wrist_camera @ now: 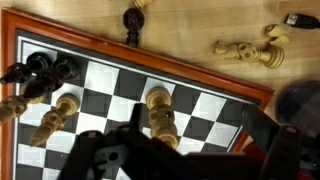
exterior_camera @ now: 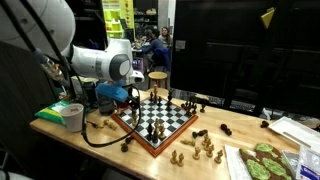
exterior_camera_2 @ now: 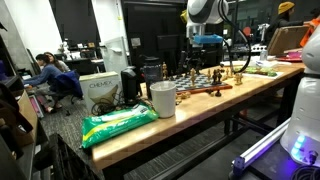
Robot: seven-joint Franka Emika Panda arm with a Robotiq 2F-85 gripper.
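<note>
The chessboard (exterior_camera: pixel 168 122), with a brown wooden frame and black and white squares, lies on the wooden table. Above its near-left side hangs my gripper, open and pointing down. In the wrist view a light wooden chess piece (wrist_camera: pixel 161 113) stands on the board in the gap between the fingers, closer to the left one; nothing is gripped. To its left are another light piece (wrist_camera: pixel 55 118) and a dark piece (wrist_camera: pixel 65 70). Outside the frame, a dark piece (wrist_camera: pixel 134 22) and a light piece (wrist_camera: pixel 250 52) lie on the table.
Several loose pieces (exterior_camera: pixel 197 154) are scattered right of the board. A white cup (exterior_camera_2: pixel 163 99) and a green bag (exterior_camera_2: pixel 118 124) stand at one table end. Toward the other end are a white tray (exterior_camera: pixel 295 131) and a board with green patches (exterior_camera: pixel 262 162).
</note>
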